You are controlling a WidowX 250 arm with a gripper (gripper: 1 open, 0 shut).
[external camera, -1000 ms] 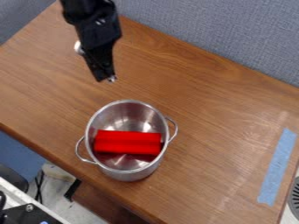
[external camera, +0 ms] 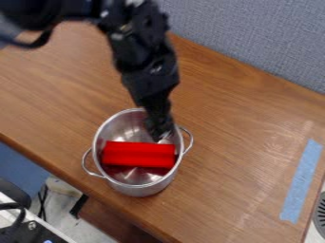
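Note:
A steel pot with two side handles stands on the wooden table near its front edge. A red cylindrical object lies across inside it. My gripper, black and blurred, hangs over the back rim of the pot, just behind the red object, with its arm reaching down from the top left. The gap between its fingertips is unclear in the blur; nothing shows held.
A strip of blue tape lies on the right of the table, beside a white round item at the edge. The wooden surface right of the pot is clear. Dark cables lie at the lower left.
My gripper has come down and toward the front, from the upper part of the view to the pot's back rim. The pot and red object have not visibly moved.

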